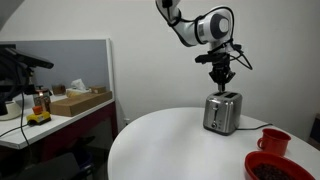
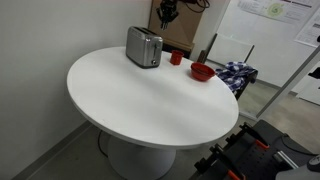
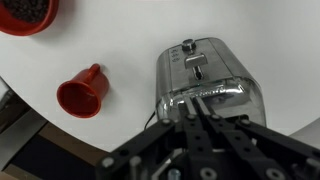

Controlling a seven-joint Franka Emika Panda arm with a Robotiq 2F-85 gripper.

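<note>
A silver toaster stands upright on the white round table; exterior view 2 shows the toaster near the far edge. My gripper points down right above the toaster's top, its fingers close together. From the wrist, the toaster lies under the gripper, its lever and knob side showing. The slots are mostly hidden by the fingers. Whether any gap is left between the fingertips, or whether they touch the toaster, I cannot make out.
A red mug and a red bowl with dark contents stand beside the toaster. Its black cord runs off toward the table's edge. Most of the table is bare. A side shelf holds boxes and small items.
</note>
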